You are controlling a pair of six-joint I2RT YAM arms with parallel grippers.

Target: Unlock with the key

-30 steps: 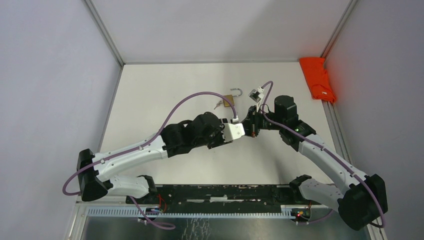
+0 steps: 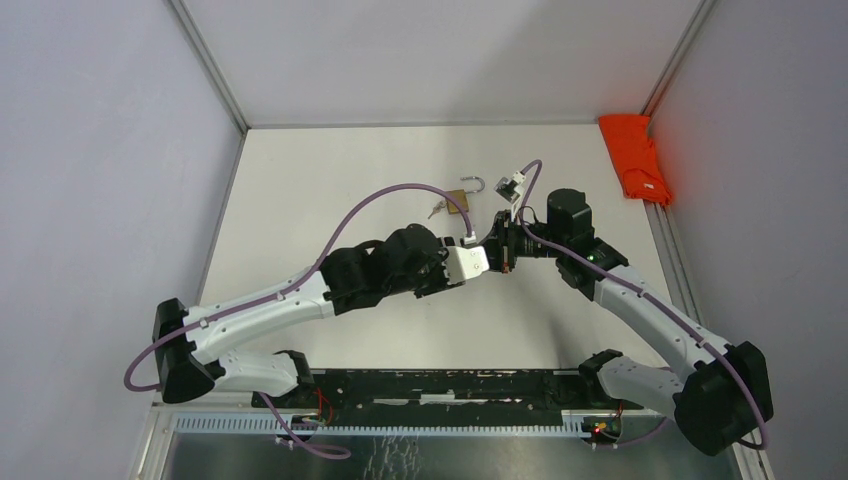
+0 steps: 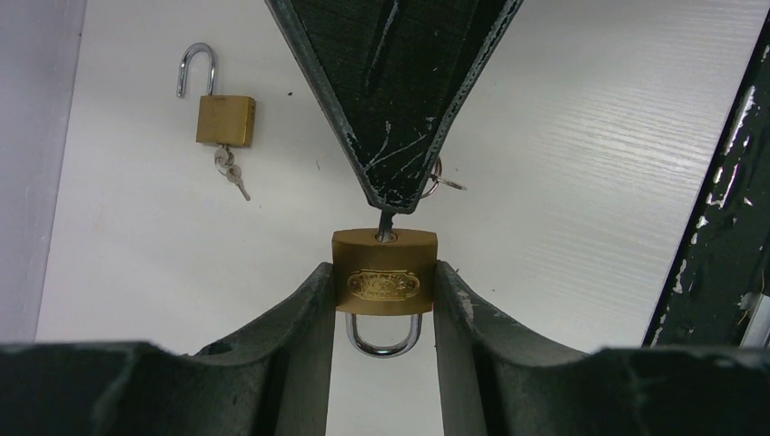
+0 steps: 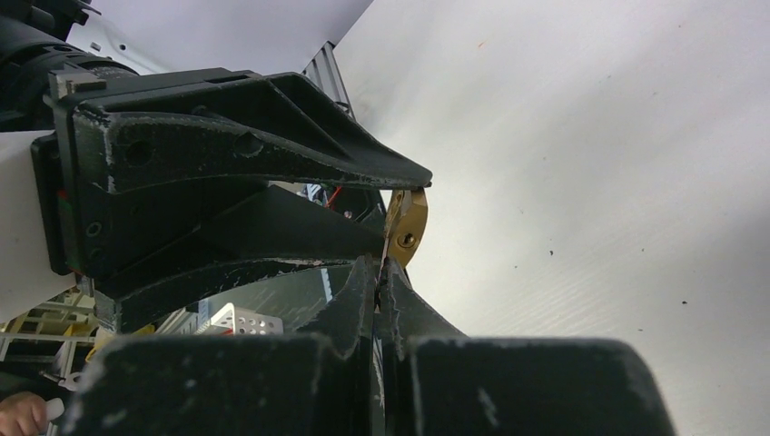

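Between the fingers of my left gripper a brass padlock is clamped by its sides. Its shackle points away from the right gripper, both legs in the body. My right gripper is shut on a thin key, whose shaft meets the keyhole end of that padlock; how deep it sits cannot be seen. A key ring with another key hangs behind the right fingers. In the top view the two grippers meet above the table, the arms hiding the padlock.
A second brass padlock lies on the table with its shackle open and keys at its keyhole end. An orange cloth rests at the far right edge. The table's left and front parts are clear.
My right arm has shifted very slightly, its wrist tilting a little in the top view. The left arm looks unmoved, and the padlock on the table lies as before.
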